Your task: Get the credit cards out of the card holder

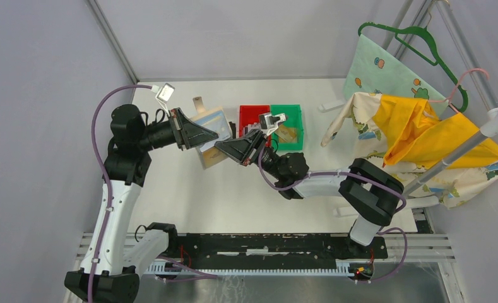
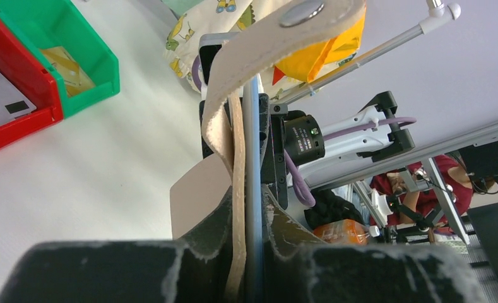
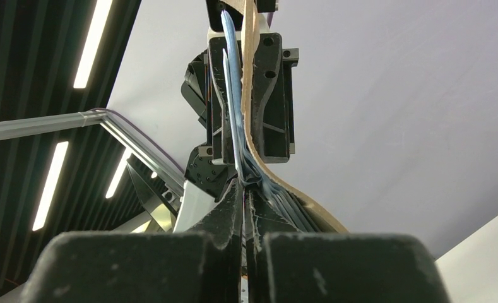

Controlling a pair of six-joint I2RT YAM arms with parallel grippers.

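Note:
The tan leather card holder (image 1: pixel 209 159), with blue-edged sleeves inside, is up in the air between my two grippers. My left gripper has its fingers on either side of the leather strip (image 2: pixel 238 145) and the blue sleeve (image 2: pixel 253 139), with little gap showing; it is closed on the holder, holding it up. From the other side comes my right gripper, shut, its tips at the crumpled ends of the blue sleeves (image 3: pixel 232 95). Whether a thin sleeve or card sits between those tips is hard to see. The leather cover (image 3: pixel 287 187) bends away beside them.
Behind the grippers stand a red bin (image 1: pixel 254 111) and a green bin (image 1: pixel 288 110), joined side by side. A white card lies in the red one, a yellowish card (image 2: pixel 69 69) in the green. Hanging cloths (image 1: pixel 423 132) fill the right side. The front table is clear.

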